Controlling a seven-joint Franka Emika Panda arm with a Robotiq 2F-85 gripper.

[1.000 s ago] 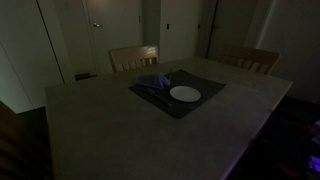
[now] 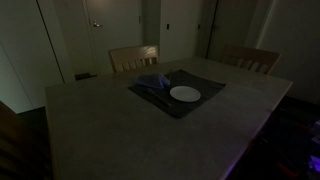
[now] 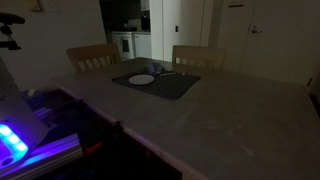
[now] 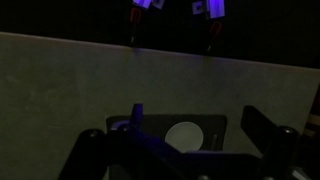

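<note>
A white round plate (image 2: 185, 94) lies on a dark placemat (image 2: 205, 88) on the table. Beside it, on the mat's far left part, is a crumpled blue cloth (image 2: 152, 80). From the wrist, the plate (image 4: 185, 136) shows between the two dark fingers of my gripper. Those fingers stand wide apart, with nothing held between them. My gripper is above the table and apart from the plate. The left finger and the gripper body cover part of the mat (image 4: 155, 122). Neither exterior view shows the gripper.
Wooden chairs stand at its far side (image 2: 134, 58) and right end (image 2: 250, 58). A thin dark utensil seems to lie near the plate, too dim to name. Blue-purple light (image 3: 12, 140) glows at the lower left. The room is dark.
</note>
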